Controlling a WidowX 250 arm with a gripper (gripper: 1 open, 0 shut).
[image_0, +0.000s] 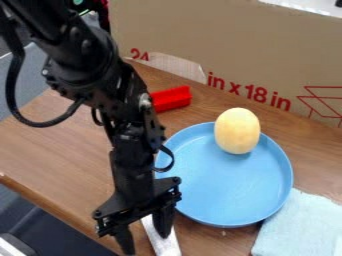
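Note:
My black gripper (139, 226) hangs low at the near edge of the wooden table, just left of the blue plate, its fingers over a white item (166, 242) with dark print that is partly hidden by them. Whether anything is between the fingers is unclear. A yellow egg-shaped object (237, 131) sits on the back of the blue plate (234, 188).
A red object (171, 98) lies behind the arm. A pale blue cloth (301, 225) is at the front right. A cardboard box (267, 55) stands along the back. The wooden table (54, 150) is clear on the left.

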